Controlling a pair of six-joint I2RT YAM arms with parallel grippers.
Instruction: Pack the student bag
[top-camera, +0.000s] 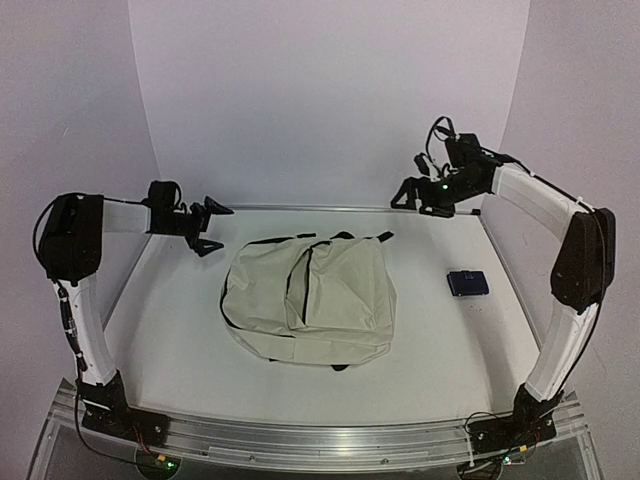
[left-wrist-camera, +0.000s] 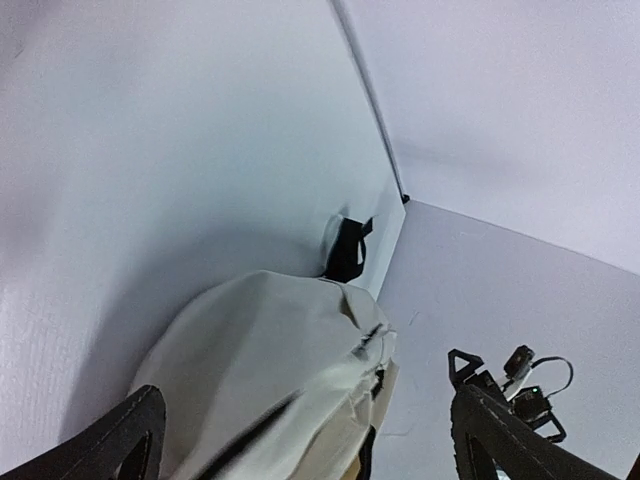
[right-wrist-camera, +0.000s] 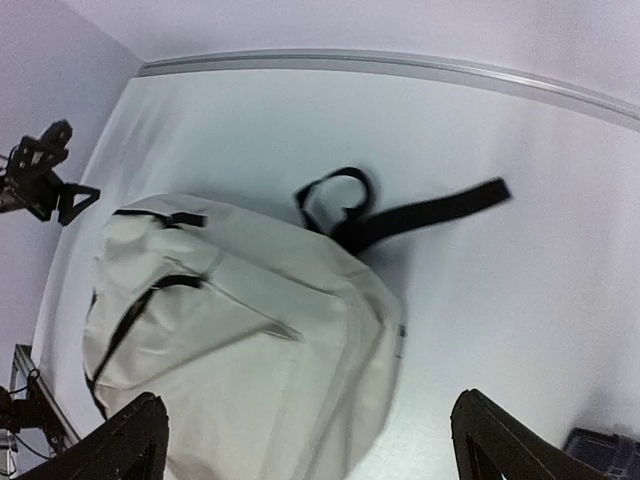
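Observation:
A cream-coloured bag (top-camera: 345, 300) with black zips and straps lies flat in the middle of the white table. In the right wrist view the bag (right-wrist-camera: 250, 350) shows a black strap (right-wrist-camera: 430, 217) sticking out past its far edge. A dark blue wallet (top-camera: 468, 283) rests alone on the right of the table. My left gripper (top-camera: 220, 227) stands open just left of the bag's far corner, its fingers wide apart and empty. Off the bag's far right, my right gripper (top-camera: 420, 200) is raised and open, nothing between its fingers. The bag's inside is hidden in the top view.
A metal rail (top-camera: 320, 438) runs along the front edge, and walls close in the back and sides. Bare table (top-camera: 430, 350) lies between the bag and the wallet, and a clear strip lies left of the bag.

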